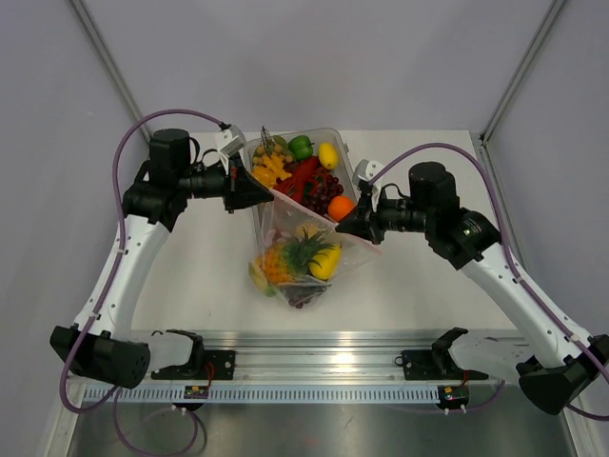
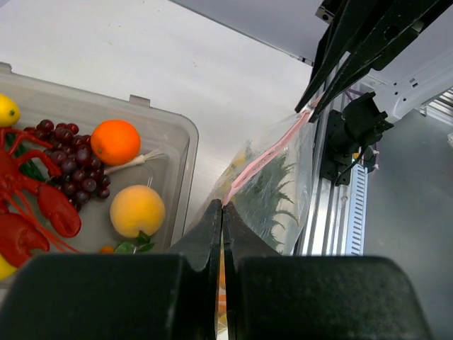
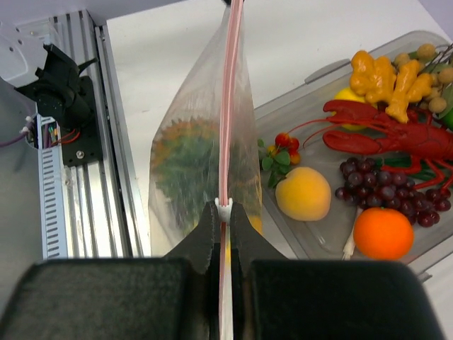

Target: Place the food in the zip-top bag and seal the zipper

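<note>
The clear zip top bag, with a pink zipper strip, hangs between both grippers over the table's middle. Inside it are a pineapple, a yellow fruit and other food. My left gripper is shut on the thin strip at the bag's left top corner. Along the strip to the right, my right gripper is shut on the small white slider. Between the grippers the strip runs taut; a short length of the bag's top edge extends beyond the right one.
Behind the bag stands a grey tray holding a red lobster, an orange, a peach, grapes and more food. White table lies clear at right and left. Metal rails cross the front.
</note>
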